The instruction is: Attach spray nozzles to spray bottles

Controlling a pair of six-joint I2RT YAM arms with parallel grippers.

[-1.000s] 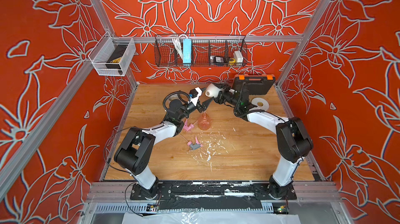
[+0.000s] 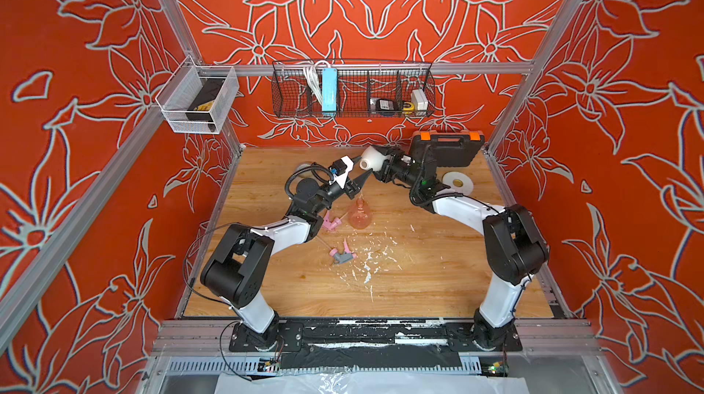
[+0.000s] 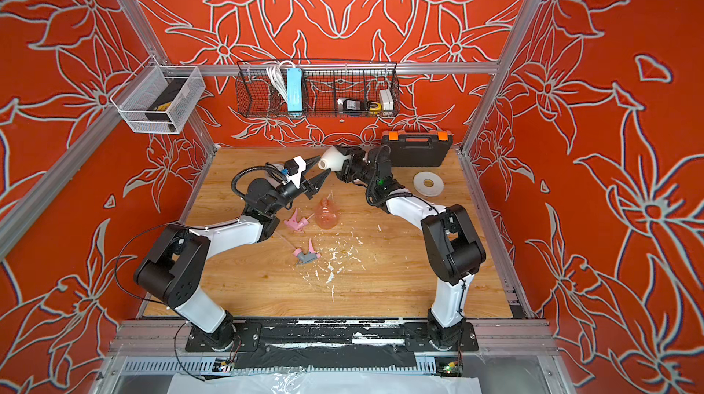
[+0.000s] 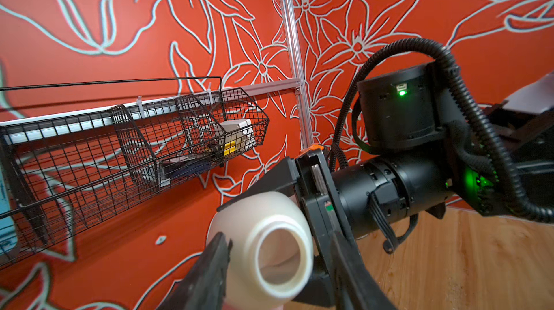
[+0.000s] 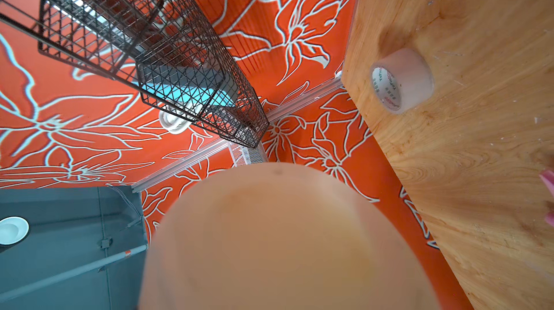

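Observation:
A white bottle (image 2: 374,157) (image 4: 242,240) is held sideways above the table by my right gripper (image 3: 338,159), shut on it; its open neck faces my left gripper (image 2: 359,172). My left gripper's fingers are parted on either side of the bottle's neck end; in the left wrist view nothing clearly shows clamped between them. The bottle fills the bottom of the right wrist view (image 5: 285,246). Below, a pink translucent bottle (image 2: 359,218) stands on the table, with a pink sprayer (image 3: 297,222) and a grey-pink sprayer (image 3: 306,256) lying to its left and front.
A black case (image 2: 447,150) stands at the back right, with a white ring (image 3: 427,183) before it. Wire baskets (image 2: 352,89) hang on the back wall. A tape roll (image 5: 401,82) lies at the rear. White flakes litter the middle front; the table's front corners are clear.
Both arms have shifted only very slightly at the meeting point around the white bottle. The objects on the table have not moved.

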